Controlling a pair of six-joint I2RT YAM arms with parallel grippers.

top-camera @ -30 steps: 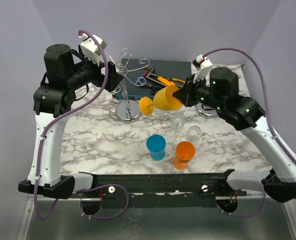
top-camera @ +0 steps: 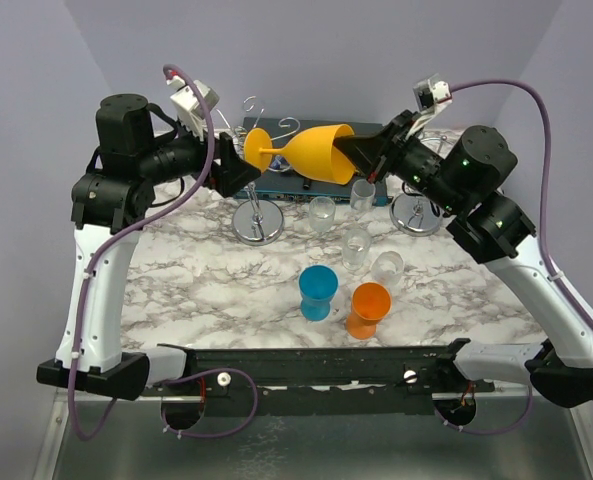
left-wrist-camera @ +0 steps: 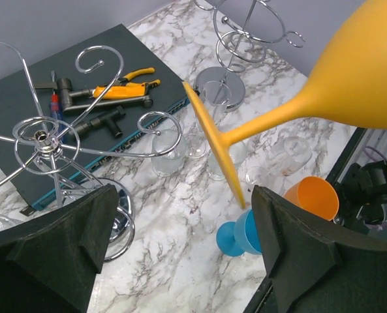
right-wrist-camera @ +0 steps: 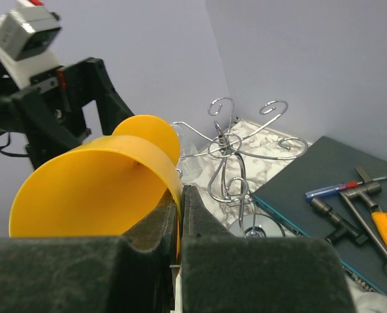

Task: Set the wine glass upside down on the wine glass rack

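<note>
A yellow wine glass (top-camera: 316, 152) hangs sideways in the air, its rim held by my shut right gripper (top-camera: 364, 160); the right wrist view shows the fingers closed over the cup's edge (right-wrist-camera: 89, 189). The glass's foot (left-wrist-camera: 213, 137) points toward my open left gripper (top-camera: 234, 164), which is close by with nothing between its fingers; in the left wrist view the foot is just ahead of the fingers. A chrome wine glass rack (top-camera: 258, 222) stands behind and below the left gripper, its curled arms (left-wrist-camera: 134, 150) empty near the glass.
A second rack (top-camera: 414, 215) stands at the right. Clear glasses (top-camera: 356, 248), a blue cup (top-camera: 318, 290) and an orange cup (top-camera: 368, 308) stand on the marble top. A dark mat with tools (left-wrist-camera: 82, 91) lies at the back.
The yellow glass has risen and moved left toward the left gripper, turning level with its foot leftward. The left gripper has shifted a little, now near the foot.
</note>
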